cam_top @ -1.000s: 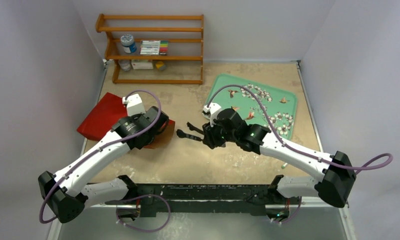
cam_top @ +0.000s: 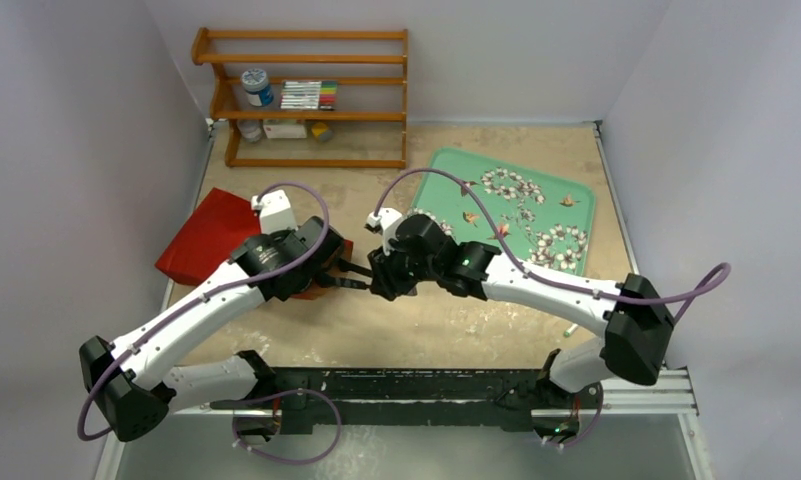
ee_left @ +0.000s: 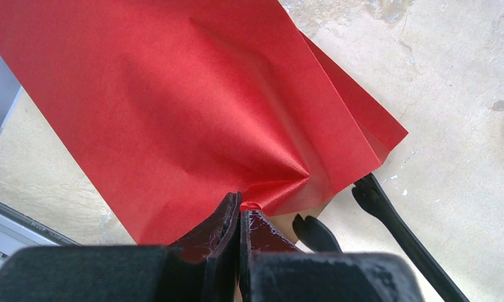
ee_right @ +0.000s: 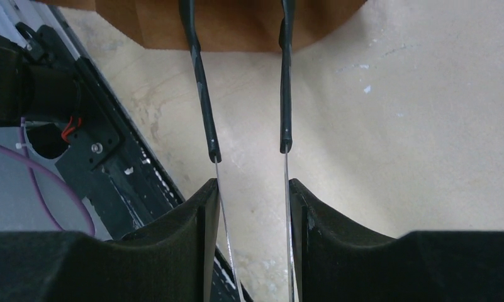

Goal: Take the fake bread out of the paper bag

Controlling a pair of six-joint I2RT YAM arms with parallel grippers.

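Observation:
A red paper bag lies on its side at the left, its brown inner side showing at the mouth. In the left wrist view the red paper creases toward my left gripper, which is shut with a fold of the bag's upper edge between its tips. My right gripper has black-tipped tongs between its fingers, one thin metal arm along each, and the tong arms are spread. Their tips reach in at the bag's mouth, partly hidden. No bread shows in any view.
A green flowered tray lies on the right of the table. At the back stands a wooden rack with jars and pens. Bare table lies in front.
My right arm has moved left, bringing the tongs from the open table to the bag's mouth. The left arm has shifted slightly right; the bag has hardly moved.

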